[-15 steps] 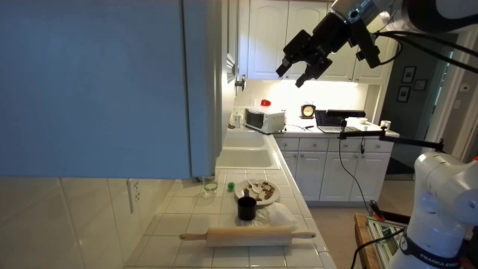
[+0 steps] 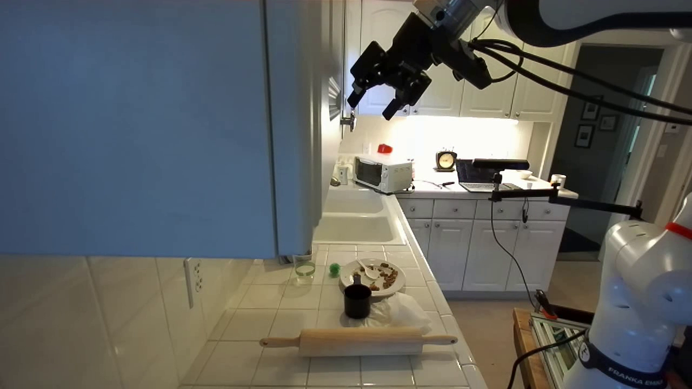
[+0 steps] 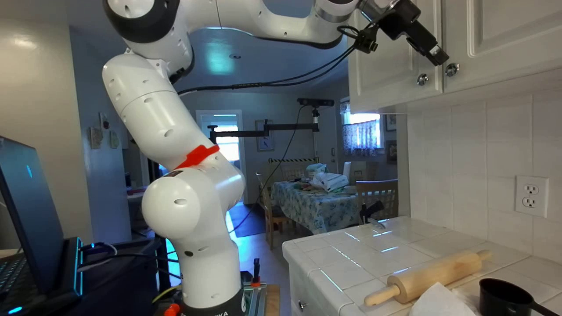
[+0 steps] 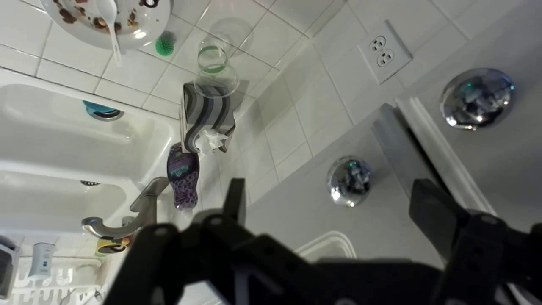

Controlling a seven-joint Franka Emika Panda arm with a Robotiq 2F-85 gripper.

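Note:
My gripper (image 2: 371, 108) stands open in front of the upper cabinets, with empty space between its fingers. In the wrist view, one round metal cabinet knob (image 4: 349, 181) shows between the two fingers, beyond their tips. A second knob (image 4: 476, 99) sits on the neighbouring door, farther right and up. Both cabinet doors (image 3: 506, 31) look shut in the second exterior view, where the gripper (image 3: 438, 55) appears close to the knobs (image 3: 452, 69). Whether a finger touches a knob cannot be told.
Below, the counter holds a rolling pin (image 2: 361, 341), a black cup (image 2: 357, 301), a crumpled white bag (image 2: 403, 312), a plate with food (image 2: 389, 291) and a clear glass (image 2: 304, 269). The sink (image 4: 76, 127), faucet (image 4: 147, 206) and tissue box (image 4: 208, 114) lie farther along.
In the first exterior view the arm has moved left, bringing the open gripper closer to the cabinet doors and slightly higher. Items on the counter have not moved.

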